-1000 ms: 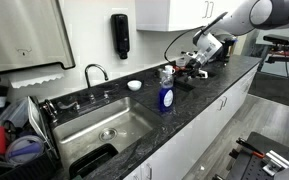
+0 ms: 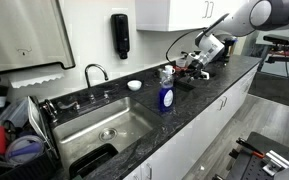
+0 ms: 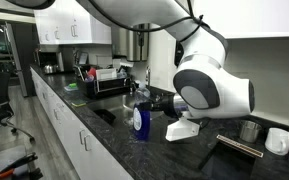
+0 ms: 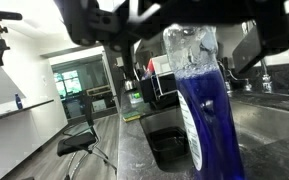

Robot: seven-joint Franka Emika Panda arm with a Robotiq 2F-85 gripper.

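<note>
A clear bottle of blue liquid (image 4: 212,125) with a white label stands upright on the dark counter, close in front of the wrist camera. My gripper is open at the height of the bottle's upper part, its dark fingers spread to either side in that view. Whether either finger touches the bottle cannot be told. From the side, the bottle (image 3: 141,122) stands near the counter's front edge with the gripper close by its top. The first exterior view shows the bottle (image 2: 166,98) right of the sink.
The sink (image 2: 108,133) with its faucet (image 2: 96,73) lies beyond the bottle. A white bowl (image 2: 134,85) stands near the wall. A dish rack (image 3: 112,80) is past the sink. A black tray (image 3: 227,160) and metal canister (image 3: 249,131) sit on the arm's other side.
</note>
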